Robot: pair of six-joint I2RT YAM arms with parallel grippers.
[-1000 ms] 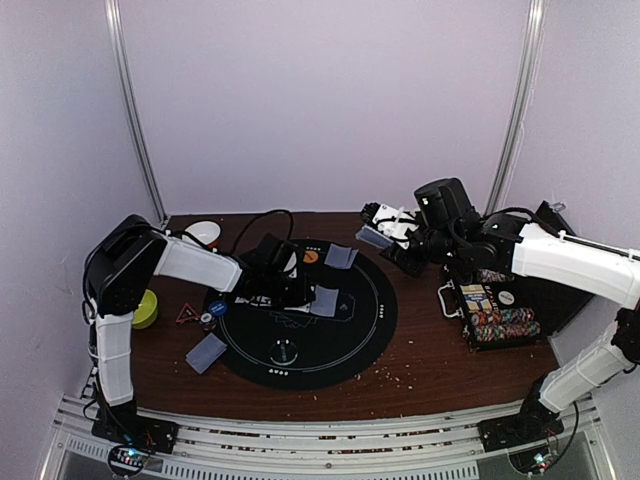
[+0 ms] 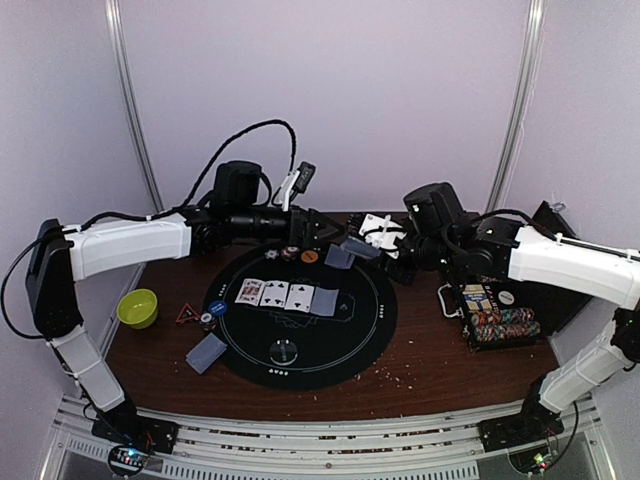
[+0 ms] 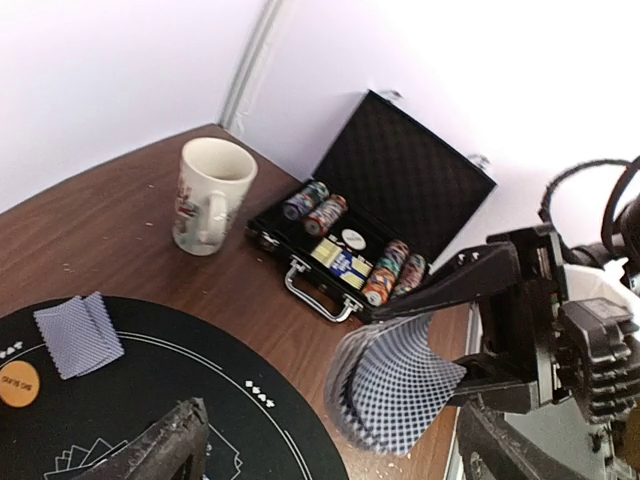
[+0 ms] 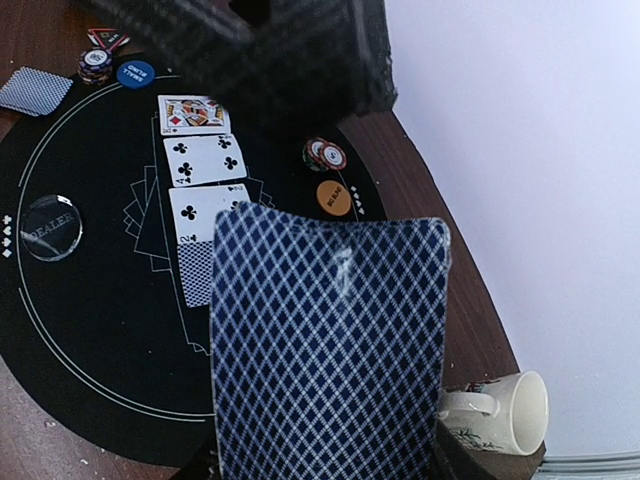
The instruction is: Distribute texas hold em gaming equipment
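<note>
A blue-backed deck of cards (image 4: 330, 340) is clamped in my right gripper (image 2: 380, 240), raised over the far right part of the black poker mat (image 2: 340, 355). Facing it from the left, my left gripper (image 2: 328, 232) stands open, its fingers (image 3: 165, 445) spread wide and no card visible between them. In the left wrist view the deck (image 3: 405, 390) appears bent or blurred. Face-up on the mat lie a king (image 2: 252, 291), a four of clubs (image 2: 274, 294) and a two of clubs (image 2: 299, 298), with a face-down card (image 2: 323, 302) beside them. Face-down hole cards (image 3: 80, 335) rest near the far edge.
More face-down cards (image 2: 206, 353) lie at the left. The dealer button (image 2: 284, 352) is on the near mat. An open chip case (image 2: 500, 310) is at the right, a mug (image 3: 213, 195) at the back, a green bowl (image 2: 138, 308) far left. The front right table is clear.
My left arm has risen from over the face-up cards and swung right towards the deck, uncovering the row. The right gripper with the deck has shifted slightly left.
</note>
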